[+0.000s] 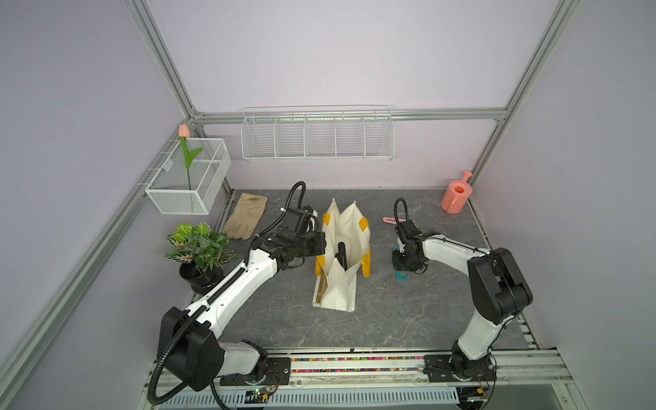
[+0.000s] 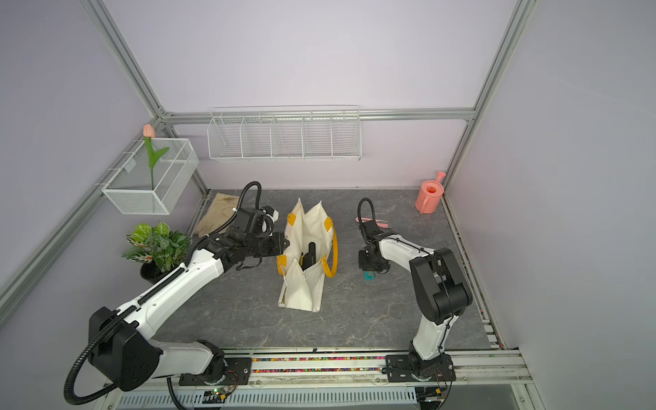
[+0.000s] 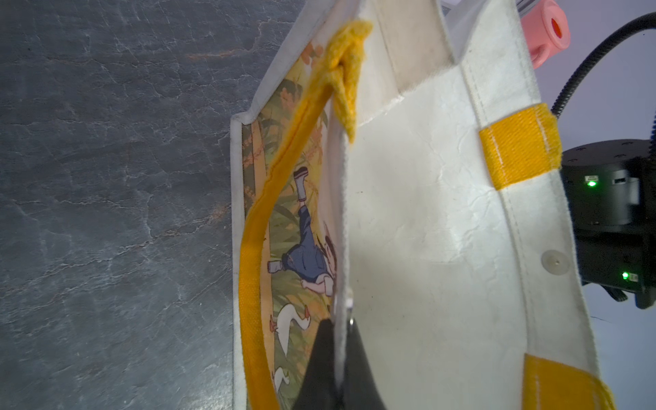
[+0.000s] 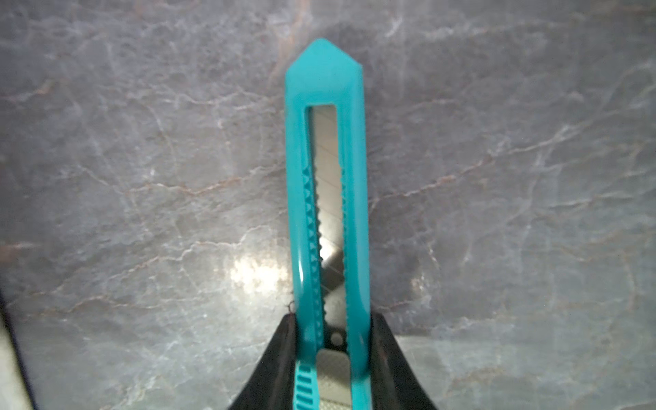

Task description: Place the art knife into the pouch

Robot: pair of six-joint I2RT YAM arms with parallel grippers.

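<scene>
The teal art knife (image 4: pixel 297 205) lies on the grey table; from the top left view only its lower end (image 1: pixel 401 276) shows clearly below my right gripper (image 1: pixel 398 261). In the right wrist view, the fingers (image 4: pixel 276 362) stand on either side of its body and look close against both sides; whether they grip it firmly cannot be told. The white pouch (image 1: pixel 336 294), with yellow straps, stands open-mouthed at the table's centre. My left gripper is shut on its rim, the thin cloth edge running between the fingertips.
A black object (image 1: pixel 341 254) sticks up inside the pouch. Behind the right gripper lies a pink tool (image 1: pixel 389 220). A pink watering can (image 1: pixel 455 196), a glove (image 1: pixel 244 215) and a potted plant (image 1: pixel 199 253) stand off to the sides. The table front is clear.
</scene>
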